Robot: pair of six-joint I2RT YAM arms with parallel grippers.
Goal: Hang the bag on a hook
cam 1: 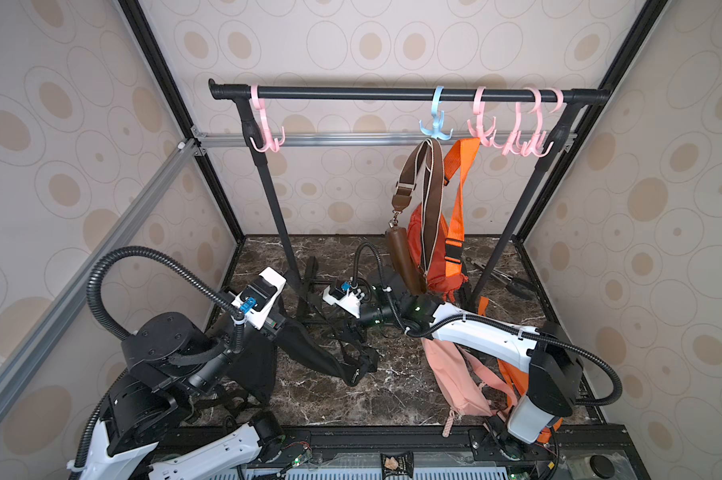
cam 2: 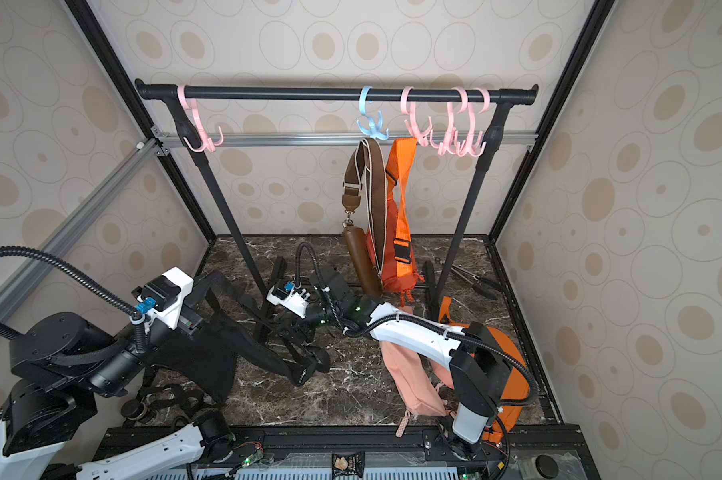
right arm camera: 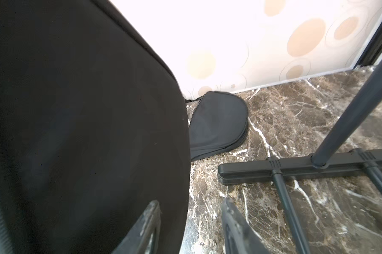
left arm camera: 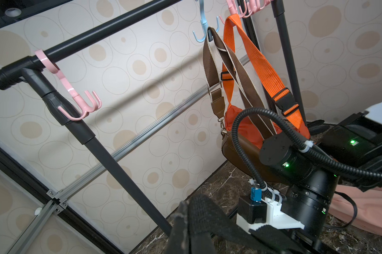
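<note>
Black bags with straps (cam 1: 253, 360) lie at the lower left. My left gripper is shut at their raised black strap (cam 2: 233, 340); I cannot tell from the view whether the strap is between its fingers or behind. My right gripper, low near the rack's middle-left, is part open beside a large black bag surface (right arm camera: 114, 127), with nothing visible between its fingers. Pink hooks (cam 1: 269, 136) and a blue hook (cam 1: 436, 120) hang on the black rail (cam 1: 345, 93).
Brown bag (cam 2: 361, 256) and orange bag (cam 1: 441, 272) hang right of centre. A pink bag (cam 1: 457, 384) lies on the floor at right. The rack's foot (right arm camera: 334, 163) and legs stand near the right gripper. The rail between the left pink hook and blue hook is clear.
</note>
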